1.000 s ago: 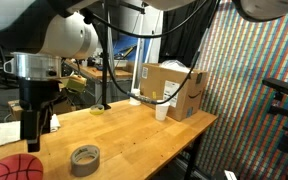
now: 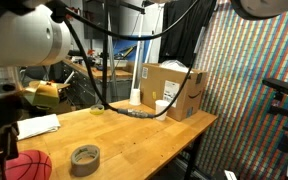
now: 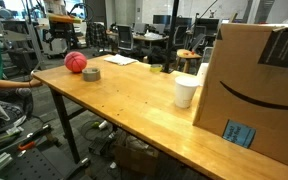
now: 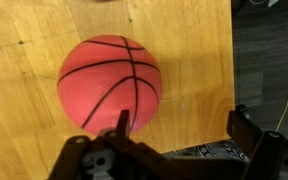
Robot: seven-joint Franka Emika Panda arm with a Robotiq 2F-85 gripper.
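Note:
A red ball with black basketball lines [image 4: 109, 85] fills the left-centre of the wrist view, resting on the wooden table [image 4: 199, 60]. My gripper stands open above the table. One finger overlaps the ball's lower edge in that view; the other is out past the table edge. Nothing is held between them. In exterior view 1 the ball [image 2: 30, 166] is at the lower left, with the dark gripper beside it at the frame's edge. Exterior view 2 shows the ball [image 3: 75, 62] at the table's far left end.
A grey tape roll [image 2: 85, 159] lies near the ball. Towards the other end stand a white cup [image 3: 186, 91] and a large cardboard box [image 3: 254, 80]. A white cloth [image 2: 38, 126] lies at the back. The table's middle is clear.
In exterior view 1 the arm and gripper have moved left, towards the frame's edge. The ball, tape roll and other table objects have stayed in place.

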